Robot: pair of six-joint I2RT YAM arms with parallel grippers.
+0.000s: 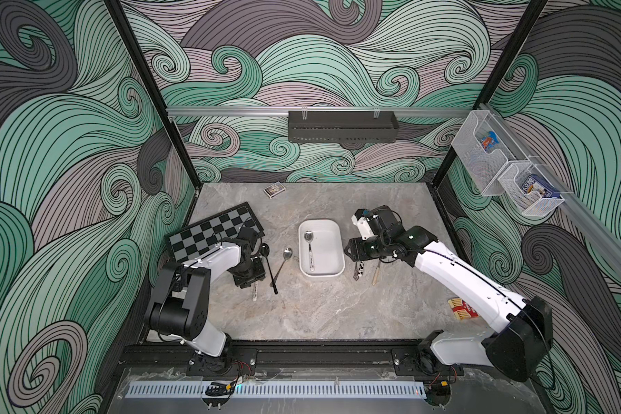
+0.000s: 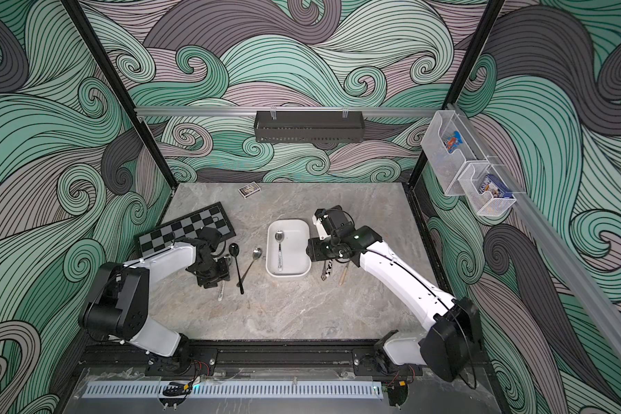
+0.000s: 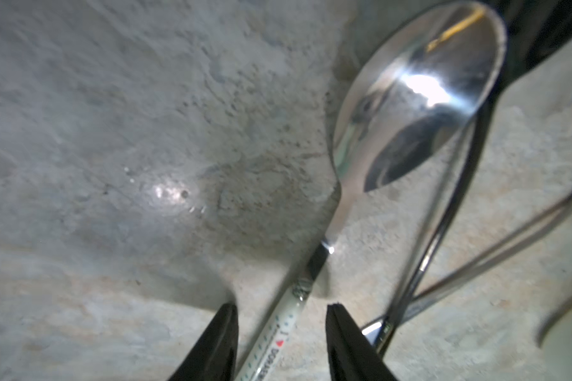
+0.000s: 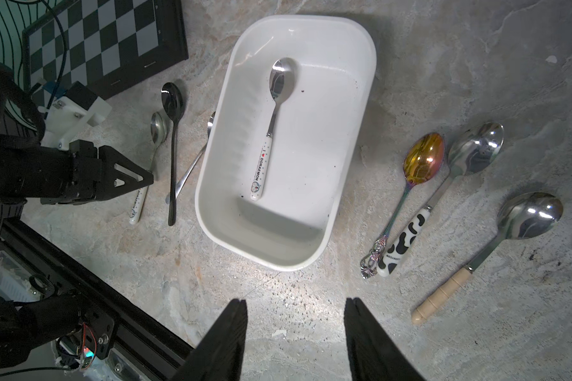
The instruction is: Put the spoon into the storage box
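My left gripper is open low over the table, its fingers on either side of the white printed handle of a Doraemon spoon (image 3: 413,95). A gap shows between handle and fingers. Beside that spoon lie a black spoon (image 4: 173,152) and a plain silver spoon (image 4: 194,168), their handles crossed. The white storage box (image 4: 337,216) stands mid-table with one Doraemon spoon (image 4: 262,158) lying inside. My right gripper is open and empty, raised to the right of the box. A golden spoon (image 4: 424,158), a cow-pattern spoon (image 4: 403,244) and a wooden-handled spoon (image 4: 441,295) lie below it.
A chessboard (image 1: 214,231) lies behind the left gripper, at the table's left. A small card box (image 1: 274,189) sits at the back, and a red-yellow packet (image 1: 462,308) at the front right. Bare table shows in front of the storage box.
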